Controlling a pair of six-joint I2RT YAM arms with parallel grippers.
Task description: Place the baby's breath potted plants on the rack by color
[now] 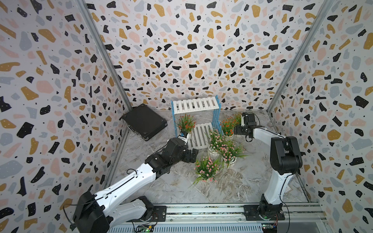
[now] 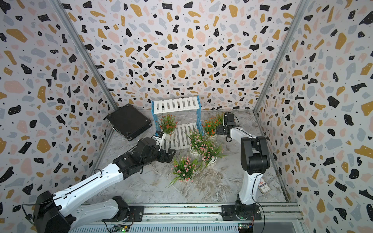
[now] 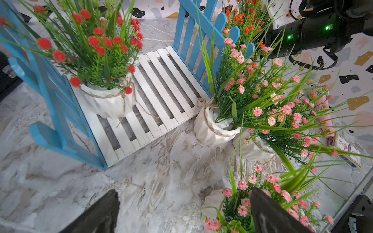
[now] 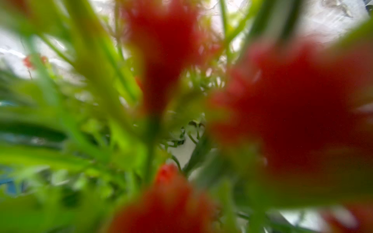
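On the left of the rack's lower shelf [image 3: 163, 85] stands a red-flowered plant [image 3: 105, 93] in a white pot. A second red plant [image 1: 227, 127] sits on the floor right of the rack, with more red foliage behind it. Close against its right side is my right gripper [image 1: 237, 129], open; flowers and leaves fill the right wrist view and hide its fingers. Three pink plants are on the floor: one beside the rack [image 1: 216, 140], one just in front of it [image 1: 230, 152], one nearer the front [image 1: 207, 169]. My left gripper hangs open and empty before the rack.
The rack's upper shelf [image 1: 195, 104] is bare, and the right part of the lower shelf is clear. Blue picket sides [image 3: 209, 27] flank the lower shelf. A black case [image 1: 143, 121] lies at the left. Floor in front of the rack's left side is free.
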